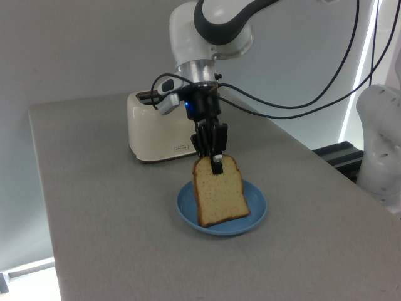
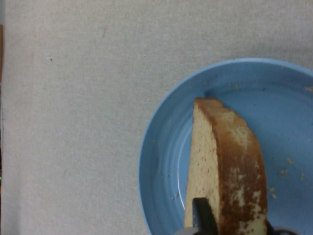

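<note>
A slice of bread [image 1: 219, 197] with a brown crust stands tilted on the blue plate [image 1: 255, 213], its upper edge between the fingers of my gripper [image 1: 215, 160], which is shut on it. In the wrist view the bread [image 2: 234, 156] is seen edge-on over the plate [image 2: 288, 117], with a dark finger at its lower side and crumbs scattered on the plate.
A cream toaster [image 1: 153, 138] stands behind the plate, with slots on top. The table [image 1: 106, 213] is clear to the left and front. A white arm [image 1: 379, 138] and black cables are at the right.
</note>
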